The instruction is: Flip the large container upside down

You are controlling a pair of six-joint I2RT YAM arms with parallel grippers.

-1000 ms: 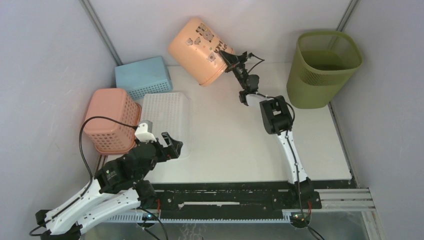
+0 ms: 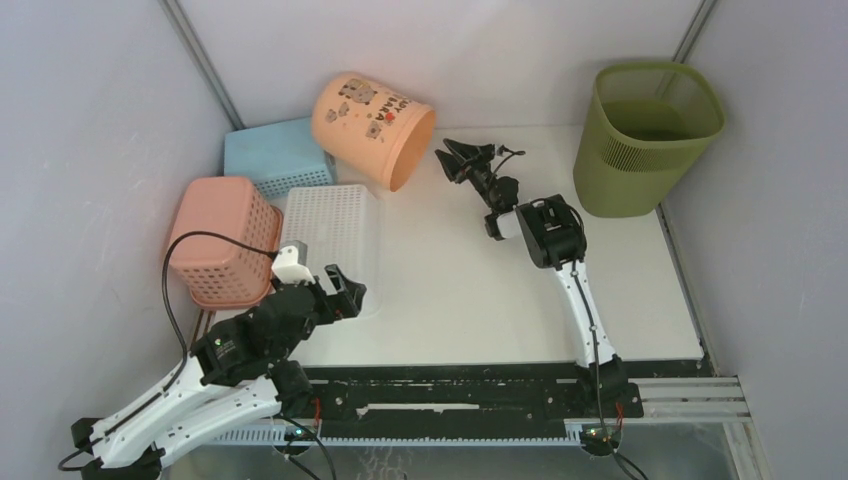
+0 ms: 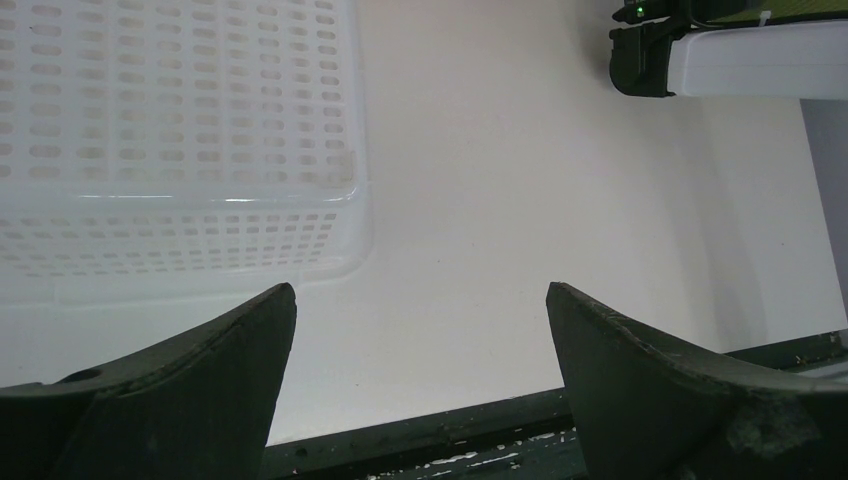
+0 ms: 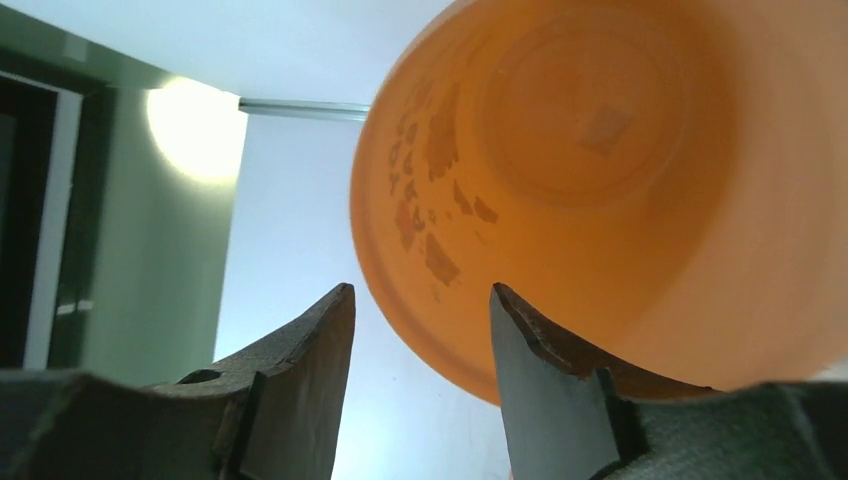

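Note:
The large orange container lies on its side at the back, tilted, its open mouth toward my right gripper. That gripper hangs just right of the rim, fingers apart with nothing between them; in the right wrist view the container's orange inside fills much of the frame beyond them. My left gripper is open and empty at the front left, beside the white basket.
A blue basket stands at back left, a pink basket at left, and a green bin at right. The board's middle is clear. Walls border the back and sides.
The right gripper has let go of the container's rim. Its fingers dropped the large orange container, which fell onto its side at the back. The container has moved left and swung, now lying near the blue basket. The left arm is still.

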